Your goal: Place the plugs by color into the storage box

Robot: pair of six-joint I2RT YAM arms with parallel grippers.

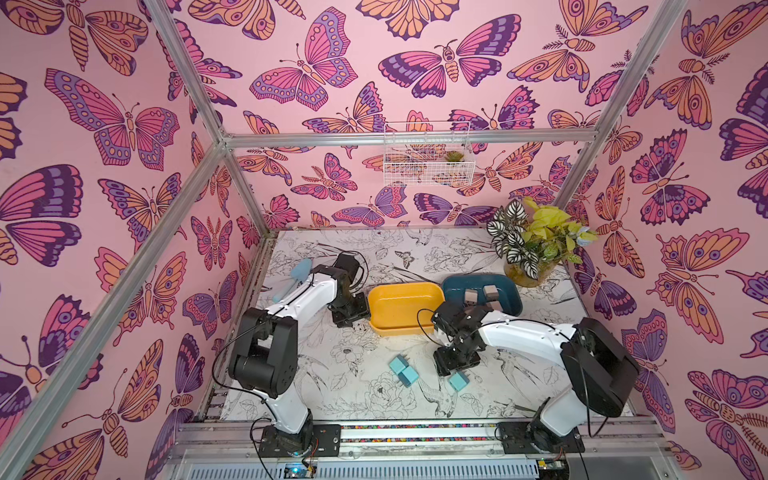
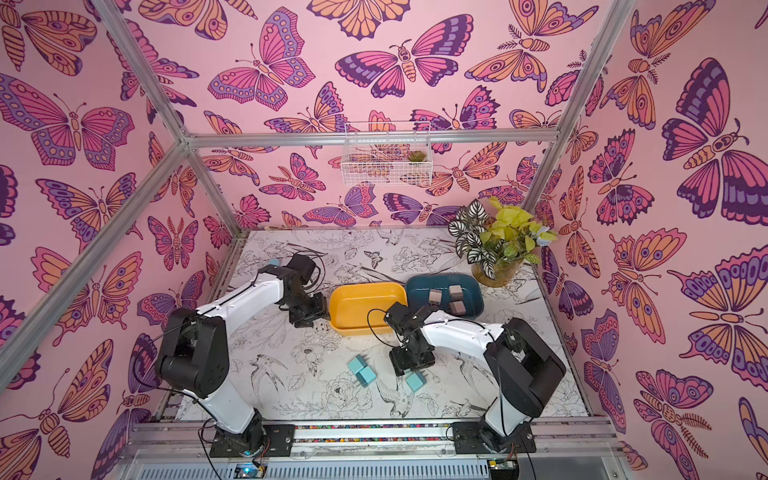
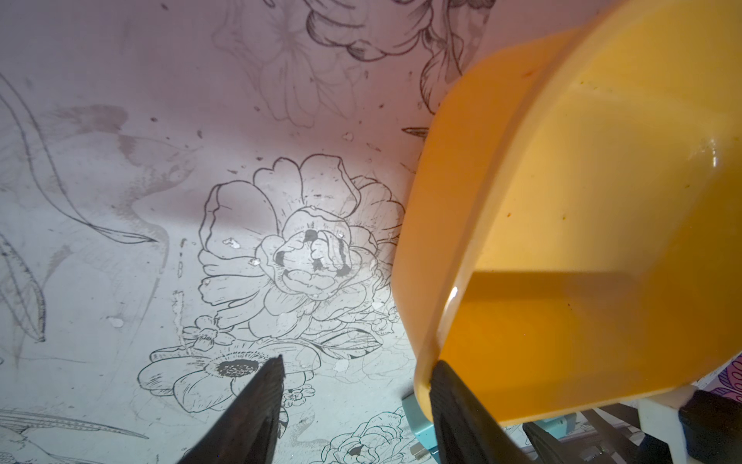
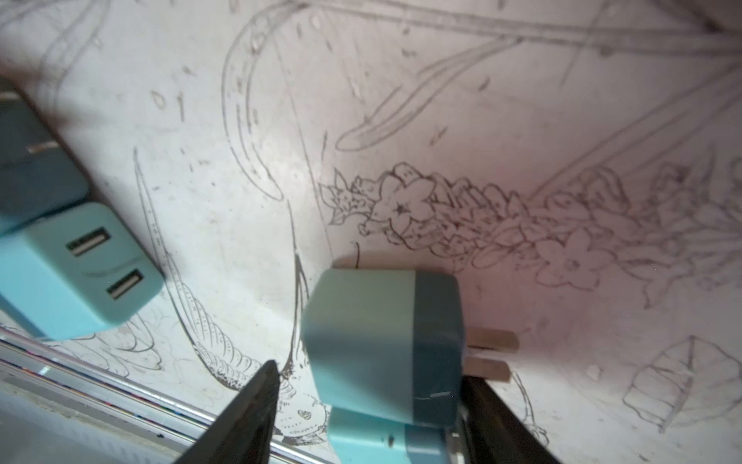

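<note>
Light-blue plugs (image 1: pixel 404 369) lie together front centre. My right gripper is part open, low over another light-blue plug (image 4: pixel 363 340) with pale prongs, its fingers either side, the right one close against it; whether it grips cannot be told. A two-port USB plug (image 4: pixel 92 274) lies left of it in the right wrist view. The yellow box (image 2: pixel 364 300) sits centre; the teal box (image 2: pixel 424 284) right of it holds several pale plugs (image 2: pixel 456 293). My left gripper stands open at the yellow box's left end, nothing visible between its fingers.
A potted plant (image 1: pixel 532 240) stands at the back right, next to the teal box. A light-blue object (image 1: pixel 301 269) lies behind the left arm. The back centre of the table is clear. A metal rail runs along the front edge.
</note>
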